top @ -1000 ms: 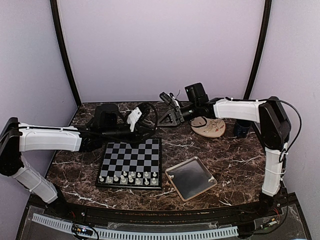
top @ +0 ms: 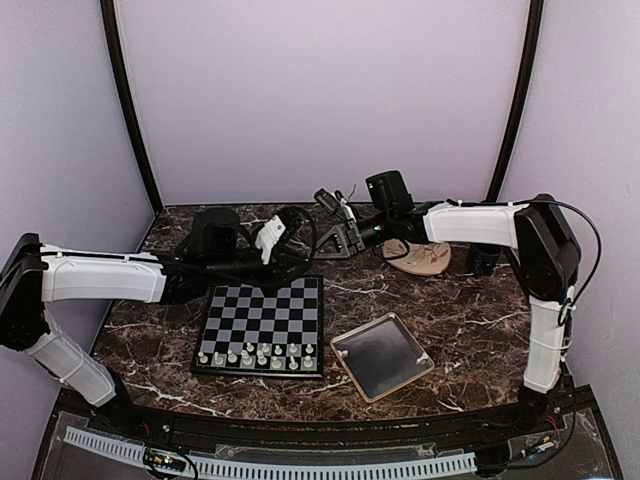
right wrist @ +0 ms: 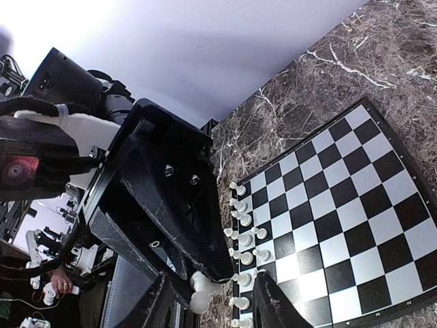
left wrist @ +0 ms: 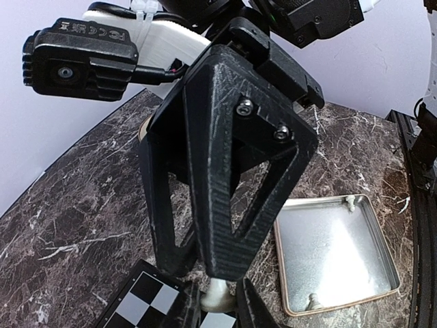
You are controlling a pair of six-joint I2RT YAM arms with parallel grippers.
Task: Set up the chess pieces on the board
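Observation:
The chessboard carries white pieces along its near edge. Above its far part, my left gripper and right gripper meet. A white piece is between their fingers: in the left wrist view it sits at the left fingertips, just below the tip of the right gripper; in the right wrist view the piece is beside the other gripper's tip. Whether either gripper is closed firmly on it I cannot tell.
A metal tray with small white pieces at two sides lies right of the board. A round beige object lies behind the right arm, and a dark cup stands at the back right. Bare marble surrounds these.
My right gripper has moved slightly toward the front and toward the left gripper. The left arm and the board look almost unchanged.

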